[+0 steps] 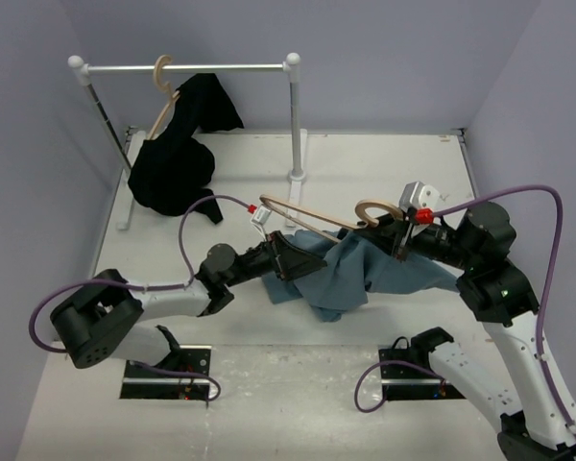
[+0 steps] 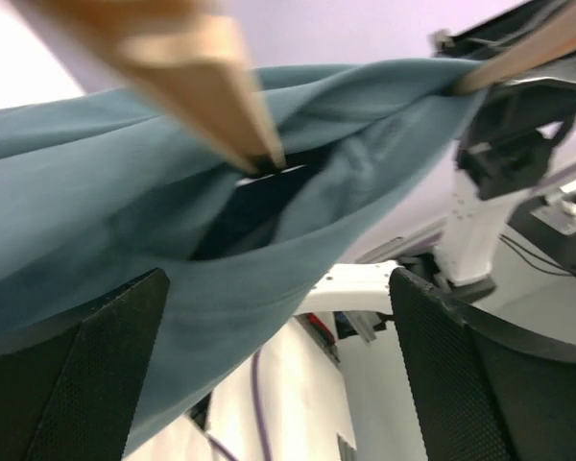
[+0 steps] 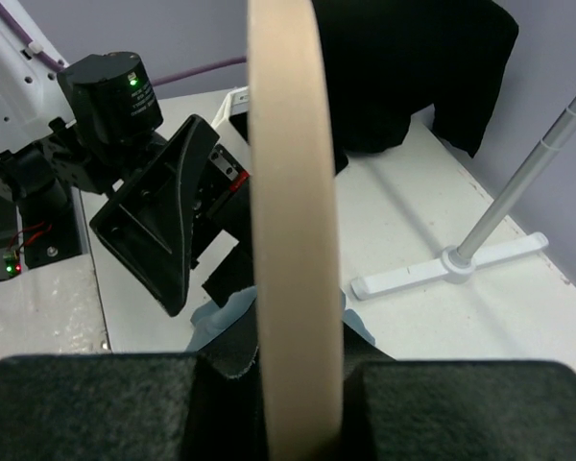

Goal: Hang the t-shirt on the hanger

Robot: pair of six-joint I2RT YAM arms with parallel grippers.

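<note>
A light wooden hanger (image 1: 307, 210) is held up over the table, my right gripper (image 1: 380, 230) shut on it near its hook. In the right wrist view the hanger (image 3: 293, 211) rises between the dark fingers. The blue-grey t-shirt (image 1: 336, 274) hangs from the right end of the hanger, while the hanger's left arm is bare at its tip. At the shirt's left part stands my left gripper (image 1: 302, 259), open. The left wrist view shows its fingers (image 2: 494, 375) wide apart, with stretched shirt fabric (image 2: 240, 279) in front of and partly between them.
A white rack (image 1: 187, 68) stands at the back left, a black garment (image 1: 178, 154) hanging from it on another wooden hanger (image 1: 161, 115). The rack's right foot (image 1: 298, 182) reaches toward the shirt. The back right of the table (image 1: 394, 163) is clear.
</note>
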